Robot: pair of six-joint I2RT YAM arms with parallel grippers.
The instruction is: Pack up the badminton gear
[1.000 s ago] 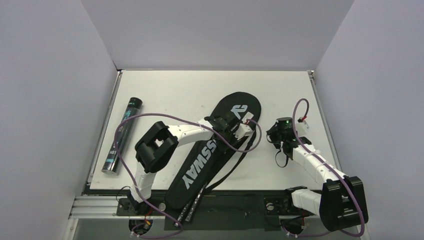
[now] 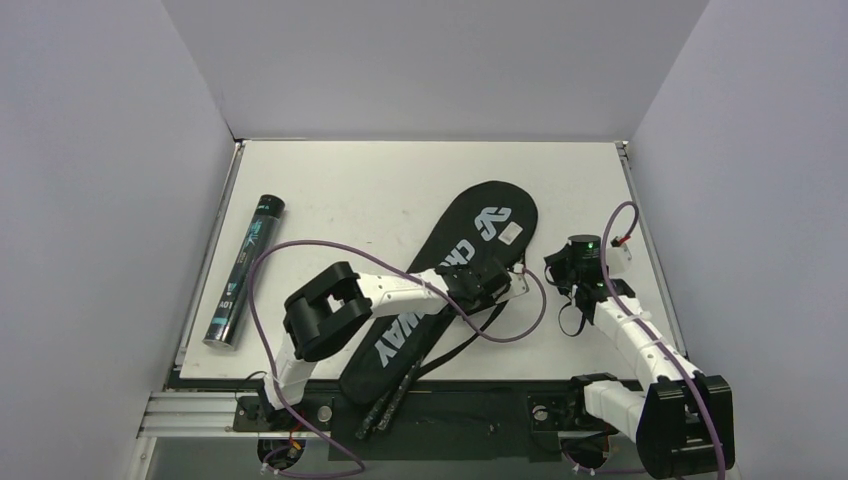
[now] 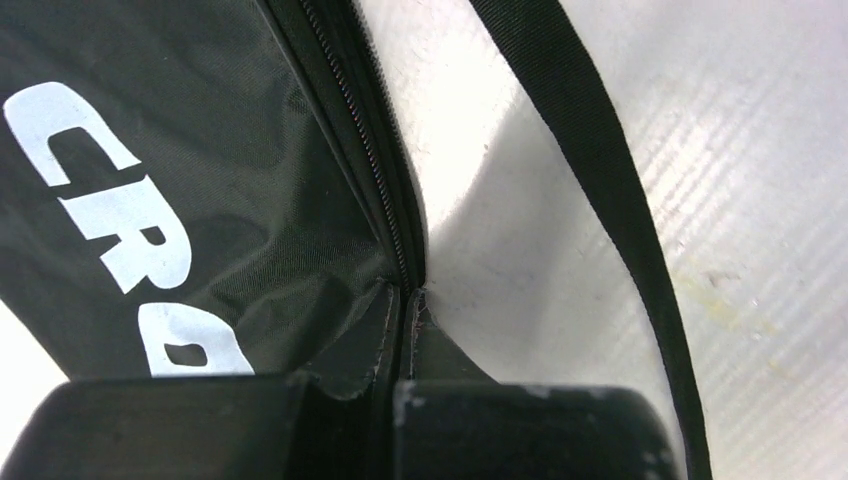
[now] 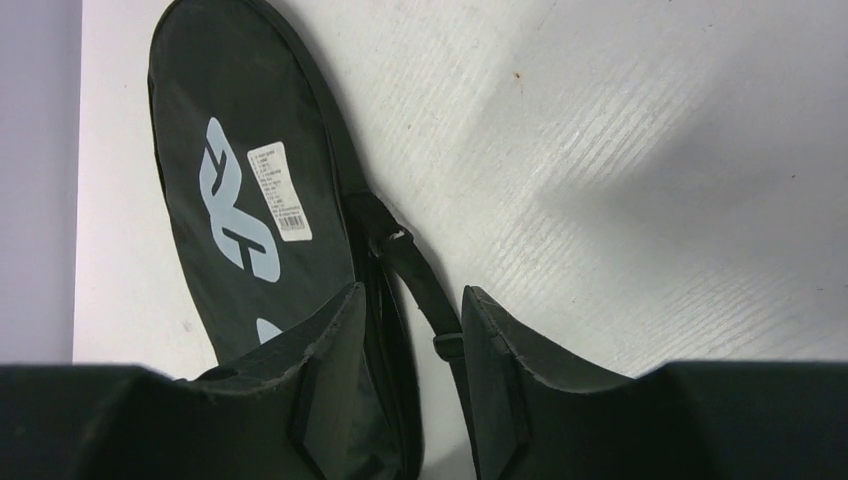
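A long black racket bag with white lettering lies diagonally across the table. Two dark racket handles stick out of its near end past the table edge. In the left wrist view, the bag's zipper edge runs down between the fingertips of my left gripper, which is shut on it. Much of the bag's middle is hidden under the left arm in the top view. My right gripper is open and empty, off to the right of the bag. Below it, the black strap shows against the bag's side.
A dark shuttlecock tube lies along the table's left side. The back of the white table is clear. Walls close in on the sides and back, and purple cables loop over both arms.
The right gripper has moved slightly right.
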